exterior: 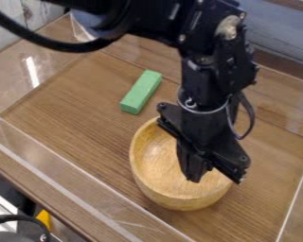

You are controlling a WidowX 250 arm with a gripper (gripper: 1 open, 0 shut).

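Note:
My black gripper [192, 151] hangs over a round, shallow wooden bowl [159, 180] in the middle front of the camera view, its fingertips pointing down toward the bowl's inside. The fingers look closed, with nothing visible between them. The gripper covers the bowl's back right, so that part is hidden. A green block [140, 92] lies on the wooden surface behind and to the left of the bowl.
The wooden table [65, 123] is clear left of the bowl and at the right. A pale wall [280, 38] bounds the back. Dark cables and a small yellow item show off the lower left edge.

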